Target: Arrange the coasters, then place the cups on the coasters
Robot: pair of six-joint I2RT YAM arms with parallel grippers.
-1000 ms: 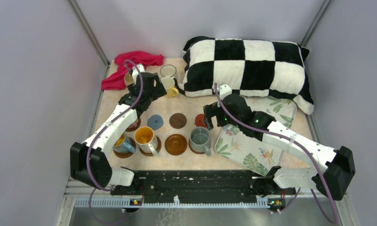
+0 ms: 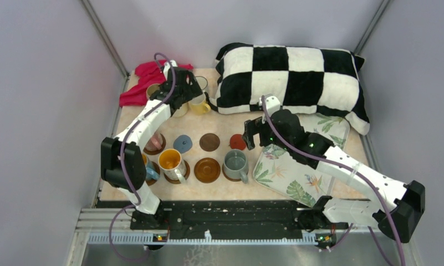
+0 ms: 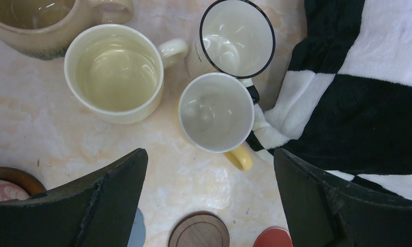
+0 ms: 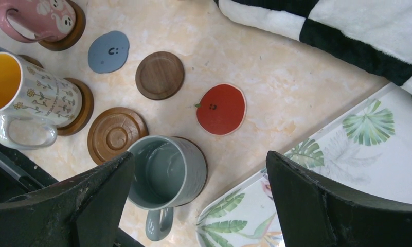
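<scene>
My left gripper is open above the back-left cups, with nothing between its fingers. Below it, in the left wrist view, stand a white cup with a yellow handle (image 3: 216, 112), a cream cup (image 3: 116, 72), a black-rimmed cup (image 3: 237, 38) and a beige cup (image 3: 80, 20). Open and empty, my right gripper hangs above the mat's right part. The top view shows bare coasters in the middle: blue (image 2: 183, 143), dark wood (image 2: 210, 142), red (image 2: 237, 141) and brown (image 2: 207, 170). A grey cup (image 2: 235, 164) rests on a coaster beside the brown one.
A flowered white cup (image 2: 172, 163), a blue cup (image 2: 151, 169) and a pink cup (image 2: 153, 142) sit on coasters at left. The checkered cushion (image 2: 289, 77) borders the back; a leaf-patterned tray (image 2: 289, 183) lies at right. Pink cloth (image 2: 133, 95) is bunched at back left.
The left gripper has moved toward the back and slightly right, over the rear cups. The right arm has shifted a little to the right. The cups have stayed put.
</scene>
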